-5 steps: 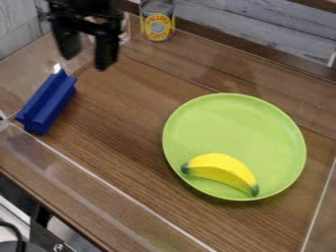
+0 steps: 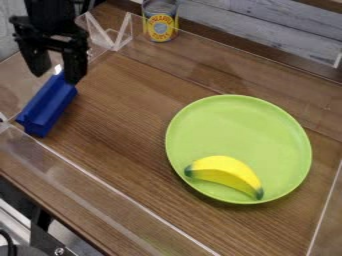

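My black gripper (image 2: 51, 56) is at the upper left, open, just above the far end of a blue block (image 2: 48, 108) lying lengthwise at the left. A yellow banana (image 2: 223, 172) lies on the lower part of a green plate (image 2: 238, 128) at the right.
A can with a yellow label (image 2: 159, 22) stands at the back. A clear plastic piece (image 2: 112, 32) sits near it at the upper left. The middle of the wooden table is clear.
My gripper has moved left and lowered toward the blue block. The block, plate and banana look unmoved.
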